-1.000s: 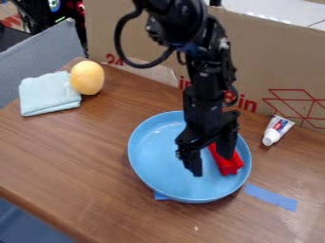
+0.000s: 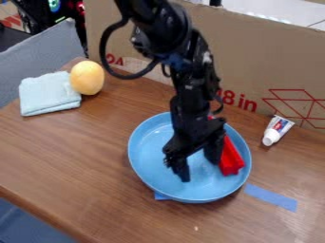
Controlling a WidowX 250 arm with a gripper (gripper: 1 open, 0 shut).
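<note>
My black gripper (image 2: 195, 161) is low over a light blue plate (image 2: 162, 184), its fingers open and reaching down near the plate's surface. A red object (image 2: 231, 159) lies on the right side of the plate, partly hidden behind the gripper. I cannot tell whether the gripper touches it.
A folded pale cloth (image 2: 47, 95) and a yellow rounded object (image 2: 86, 78) lie at the left. A white tube (image 2: 277, 130) lies right of the plate. A cardboard wall (image 2: 273, 57) closes off the back; the wooden table is clear at the front left.
Over the last second the gripper has shifted slightly over the plate.
</note>
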